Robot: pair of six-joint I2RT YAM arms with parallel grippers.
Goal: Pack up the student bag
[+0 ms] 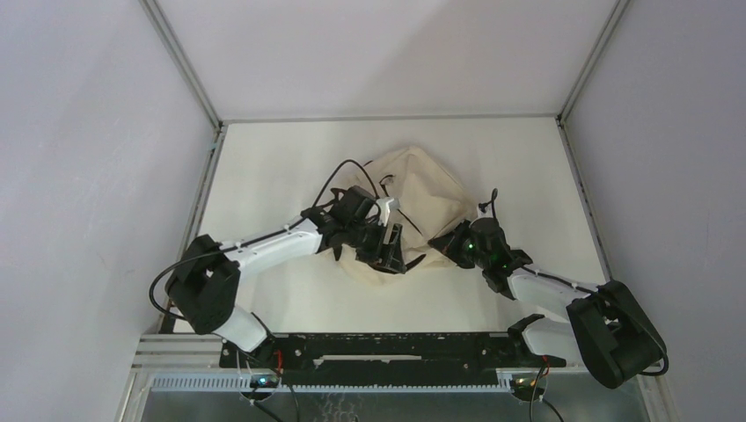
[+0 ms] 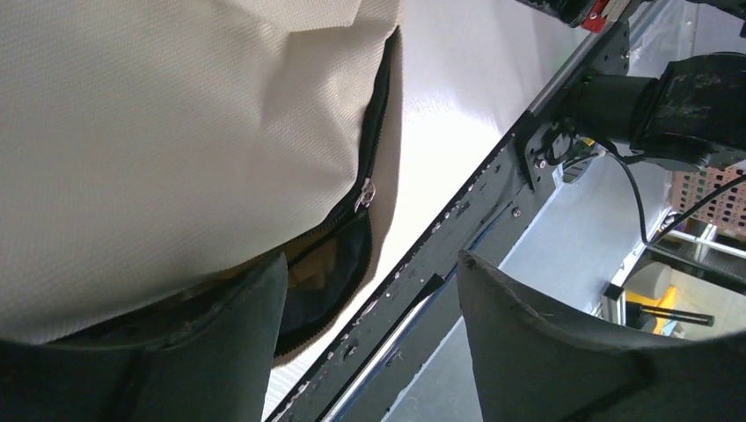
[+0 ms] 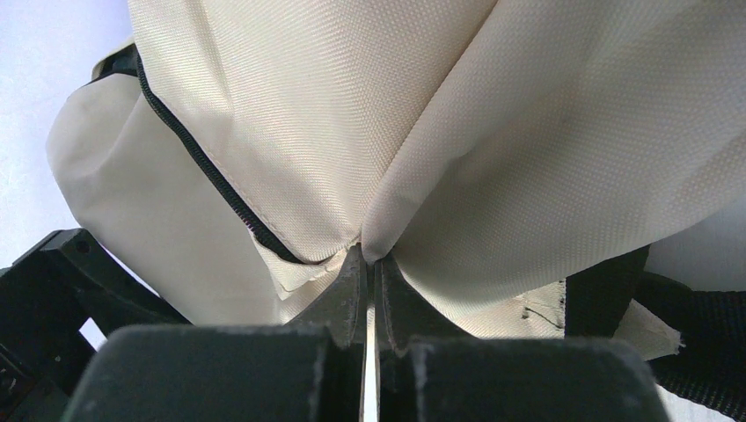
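Note:
A beige fabric bag (image 1: 424, 180) lies crumpled in the middle of the table. My left gripper (image 1: 390, 266) is over the bag's near edge with its fingers apart. In the left wrist view, the bag's dark-lined opening (image 2: 345, 259) shows partly between and behind the fingers, with a black zipper and its metal zip pull (image 2: 365, 195) along the edge. Nothing is seen held there. At the bag's right side, my right gripper is shut on a fold of the beige fabric, which bunches up at the fingertips. What the bag contains is mostly hidden.
White table (image 1: 273, 167) is bare around the bag, to the left, right and back. A black rail (image 1: 396, 345) runs along the front edge. A black strap (image 3: 704, 343) of the bag lies near the right gripper. Walls close in the sides and back.

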